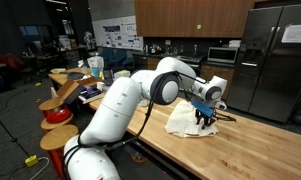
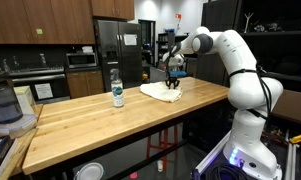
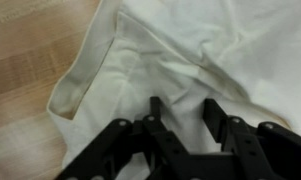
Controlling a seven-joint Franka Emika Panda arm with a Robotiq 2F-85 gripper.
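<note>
A white cloth [image 1: 182, 120] lies spread and wrinkled on the wooden table, with one edge folded over in the wrist view, where the cloth [image 3: 130, 75] fills most of the picture. Right above it is my gripper, pointing down, its two dark fingertips a little apart. Between those fingertips only a crease of cloth shows; whether they touch it I cannot tell. In the second exterior view the gripper [image 2: 166, 86] is small, over the far part of the cloth [image 2: 160, 91].
A clear bottle with a blue label [image 2: 117, 88] stands on the table away from the cloth. Bare tabletop [image 1: 240, 150] lies at the front right. Stools [image 1: 58, 138] stand beside the table's left side.
</note>
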